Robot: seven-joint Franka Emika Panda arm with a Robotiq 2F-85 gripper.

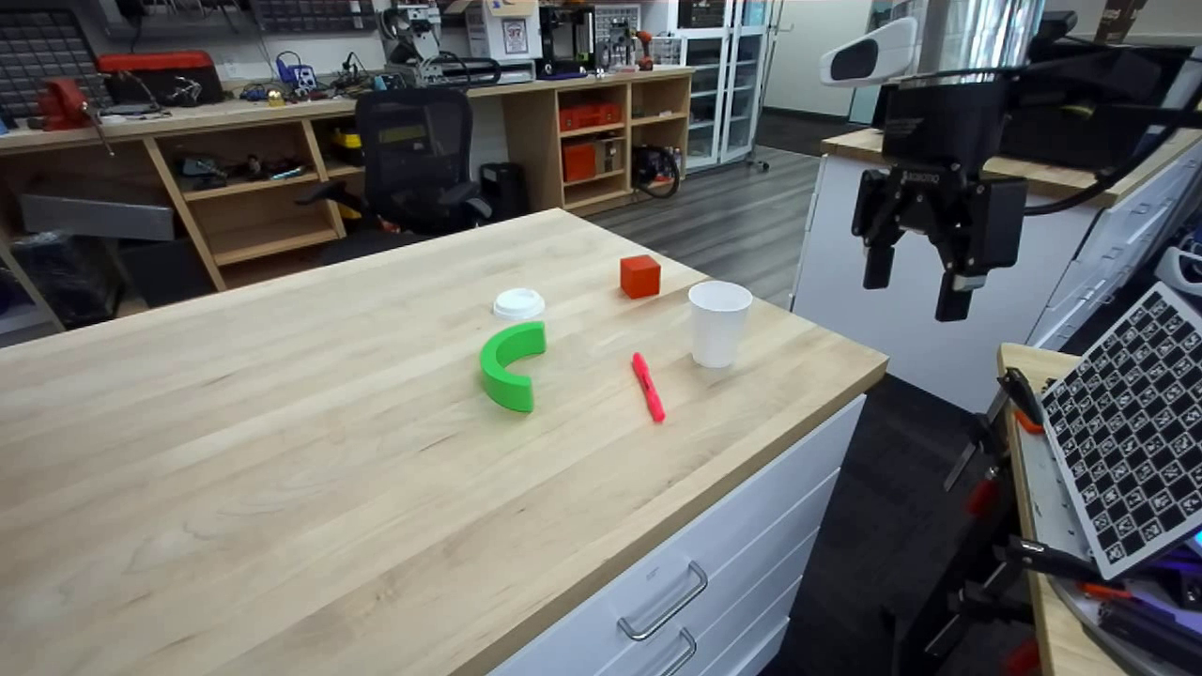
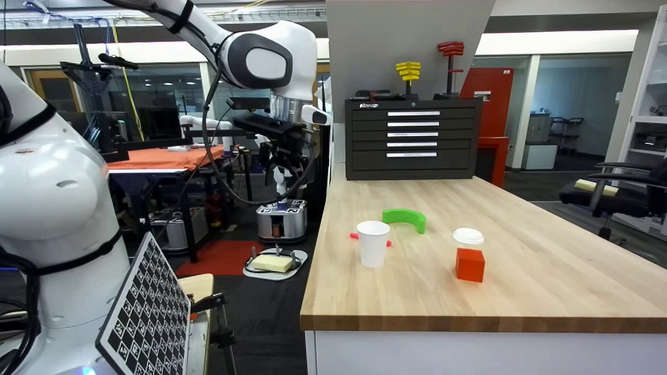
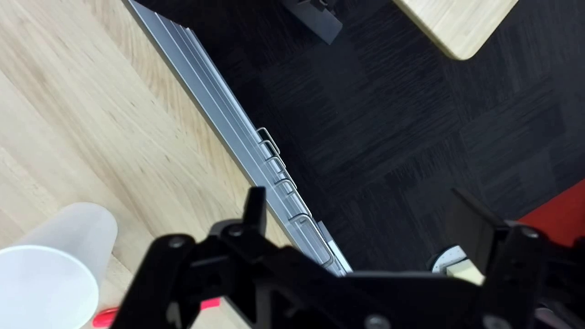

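Note:
My gripper (image 1: pixel 915 295) hangs open beyond the table's edge, with nothing between its fingers. In the wrist view its dark fingers (image 3: pixel 255 211) stand wide apart over the drawer fronts and floor. On the wooden table stands an upright white cup (image 1: pixel 718 327), the thing closest to my gripper. A red marker (image 1: pixel 648 389) lies beside the cup; in the wrist view the gripper body partly covers it. The green curved block (image 1: pixel 507 370), the white lid (image 1: pixel 518 303) and the orange-red cube (image 1: pixel 639 277) rest apart from one another.
The wooden tabletop (image 1: pixel 282 451) is clear on its left side. A dark tool chest (image 2: pixel 412 140) stands at the table's far end in the second exterior view. Below the table edge are white drawers with metal handles (image 1: pixel 662 603). A checkered board (image 1: pixel 1132 428) leans near the arm's base.

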